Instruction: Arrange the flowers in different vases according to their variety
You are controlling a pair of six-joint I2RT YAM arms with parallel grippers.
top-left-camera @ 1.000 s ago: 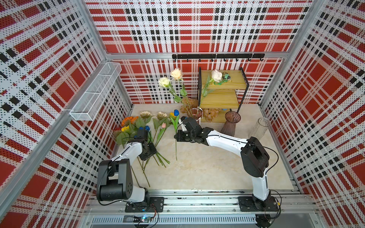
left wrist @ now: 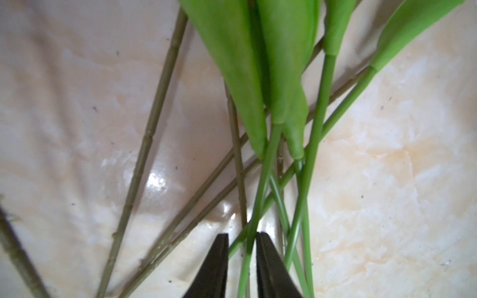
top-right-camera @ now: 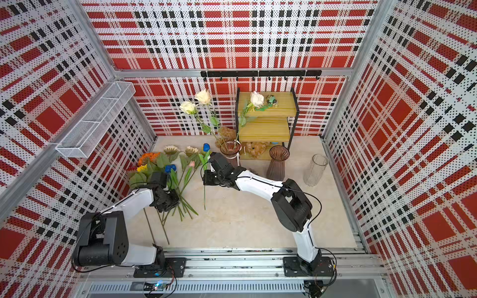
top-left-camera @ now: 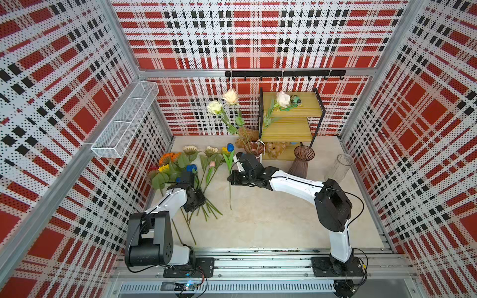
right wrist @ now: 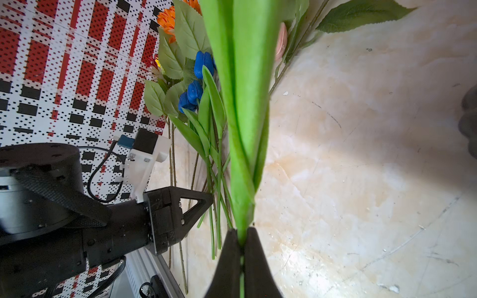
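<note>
My right gripper is shut on a blue tulip (top-left-camera: 230, 148) held nearly level, its head toward the back, its green stem (right wrist: 248, 159) running between the fingers. My left gripper is down among the crossed stems on the table, fingertips slightly apart at a green stem (left wrist: 263, 183). Loose flowers lie at the left: blue tulips (right wrist: 195, 93), orange flowers (right wrist: 174, 22) and a pink tulip (top-right-camera: 191, 164). Three roses (top-left-camera: 229, 96) stand in the pink vase (top-right-camera: 230, 145) at the back. An empty smoky vase (top-right-camera: 278, 166) and a clear vase (top-right-camera: 315, 169) stand to its right.
A wooden shelf (top-right-camera: 264, 129) stands at the back, with brown plush toys (top-right-camera: 256, 148) low on it. A white wire basket (top-left-camera: 124, 119) hangs on the left wall. The table's front right (top-left-camera: 283, 223) is clear.
My left gripper has moved slightly down toward the front among the stems. The right arm and the held tulip have not visibly changed.
</note>
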